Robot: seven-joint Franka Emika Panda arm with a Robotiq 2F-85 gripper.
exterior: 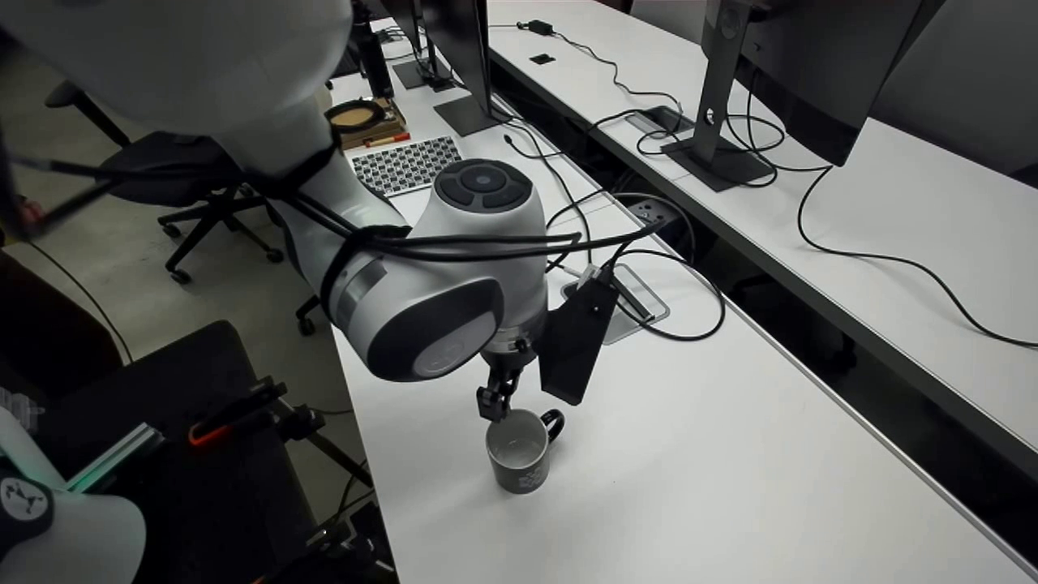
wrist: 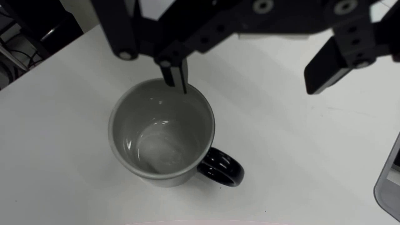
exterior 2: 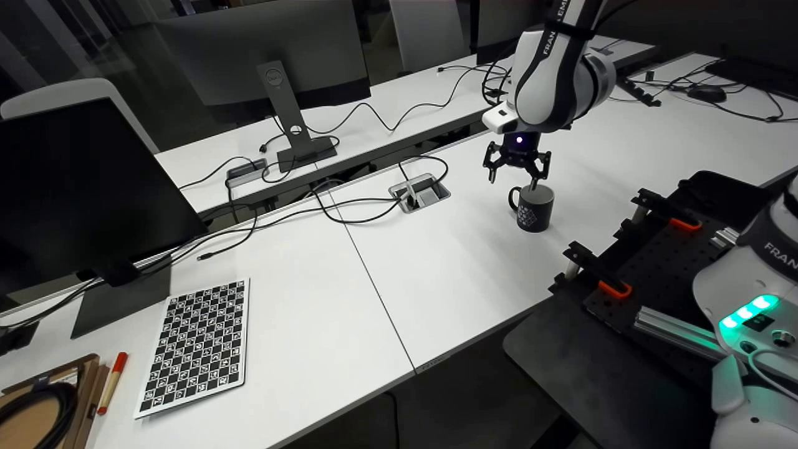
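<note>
A dark grey mug (exterior: 520, 465) with a pale inside and a black handle (wrist: 221, 167) stands upright on the white table. Seen from the wrist, the mug (wrist: 163, 127) is empty. My gripper (exterior 2: 513, 181) is open, its two fingers wide apart and nothing held between them. One finger (wrist: 179, 77) hangs over the mug's rim, its tip at or just above the edge; whether it touches cannot be told. The other finger (wrist: 326, 69) is well outside the mug, over bare table.
Cables and a socket box (exterior 2: 420, 193) lie toward the table's back edge. A checkered board (exterior 2: 198, 344) and monitors stand farther along. Clamps (exterior 2: 598, 269) sit on the robot's mount by the front edge. Table around the mug is clear.
</note>
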